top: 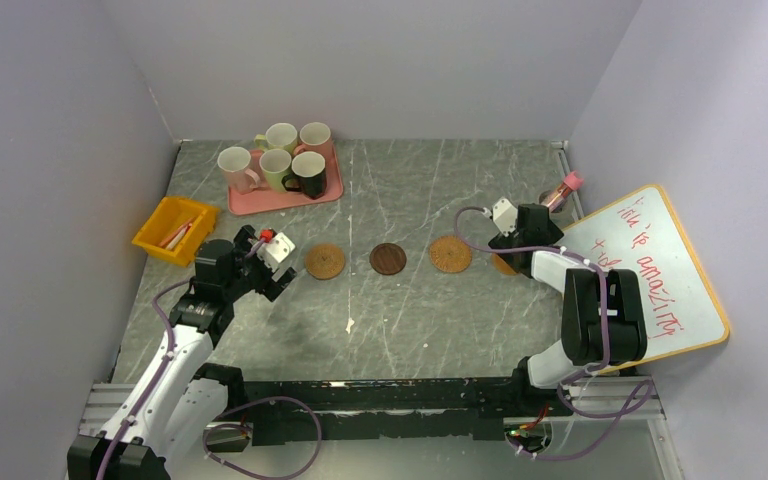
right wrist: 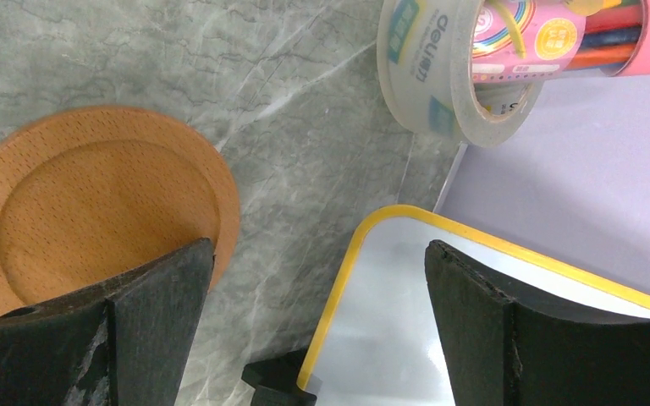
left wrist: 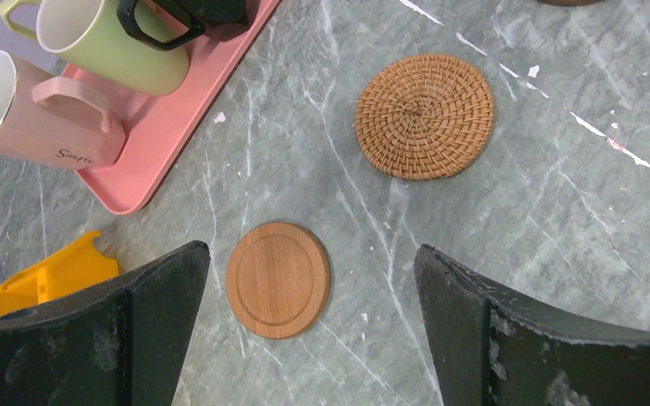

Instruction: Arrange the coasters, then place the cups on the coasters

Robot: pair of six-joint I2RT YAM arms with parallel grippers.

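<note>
Several cups stand on a pink tray (top: 260,202) at the back left: a pink cup (top: 235,168), a black cup (top: 309,174) and a green cup (top: 274,168) in front, others behind. A row of coasters crosses the table: a woven coaster (top: 325,261), a dark wooden coaster (top: 388,259), another woven coaster (top: 451,254) and a tan coaster (right wrist: 106,203), mostly hidden from above by my right arm. My left gripper is open and empty above a brown wooden coaster (left wrist: 278,280). Empty too, my right gripper hangs open beside the tan coaster.
A yellow bin (top: 177,229) stands at the left edge. On the right lie a whiteboard (top: 650,265) with red writing and, behind it, a tape roll (right wrist: 453,76) with a pink pen holder (right wrist: 529,38). The front middle of the table is clear.
</note>
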